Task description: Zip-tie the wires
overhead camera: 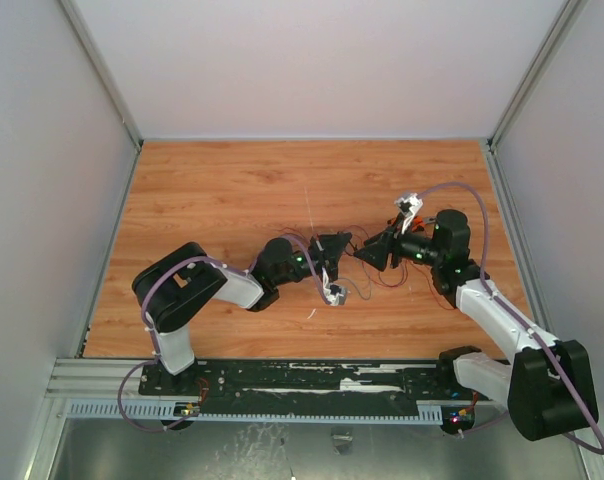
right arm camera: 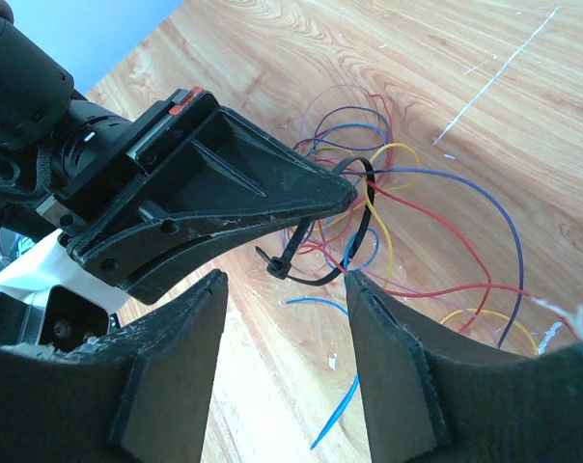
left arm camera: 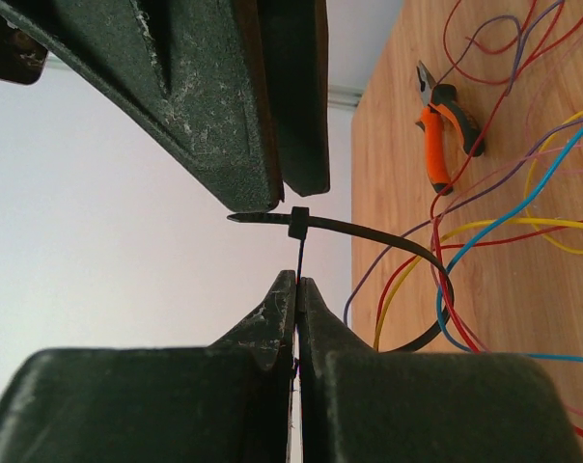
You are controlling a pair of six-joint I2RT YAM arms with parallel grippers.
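A black zip tie [left arm camera: 388,236] loops round a bundle of red, yellow and blue wires [left arm camera: 509,207]. My left gripper is shut just below the tie's head, with the thin strap running down to its tips. In the right wrist view the tie [right arm camera: 367,222] shows beside the left gripper. My right gripper [overhead camera: 372,250] faces the left one from the right; in its wrist view [right arm camera: 291,299] the fingers stand open, short of the tie. In the left wrist view it hangs above the tie's head.
Orange-handled pliers [left arm camera: 434,149] lie on the wooden table [overhead camera: 212,180] behind the wires. The back and left of the table are clear; walls enclose the sides.
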